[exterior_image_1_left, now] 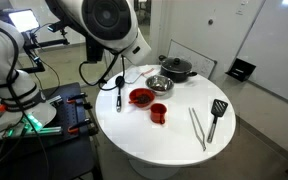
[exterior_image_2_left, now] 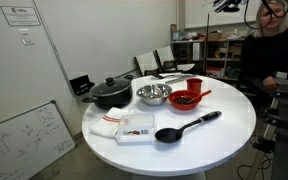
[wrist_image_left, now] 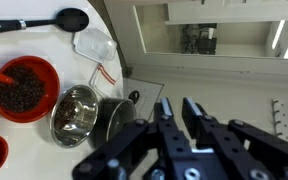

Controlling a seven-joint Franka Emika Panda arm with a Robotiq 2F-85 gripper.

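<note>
My dark gripper reaches up from the bottom of the wrist view, above and apart from the tabletop. Its fingers stand a little apart. On the round white table (exterior_image_1_left: 184, 145) a red bowl (wrist_image_left: 39, 75) holds small dark pieces and a red-handled utensil. Beside it stand a steel bowl (wrist_image_left: 72, 98) and a red mug (exterior_image_1_left: 158, 114). A black ladle (exterior_image_2_left: 174, 135) and a clear container (exterior_image_2_left: 137, 128) lie nearby.
A lidded black pot (exterior_image_1_left: 177, 68) stands at the back, with a white cloth (exterior_image_2_left: 106, 122) near it. Tongs (exterior_image_1_left: 197, 128) and a black spatula (exterior_image_1_left: 217, 117) lie to the right. The front of the table is clear.
</note>
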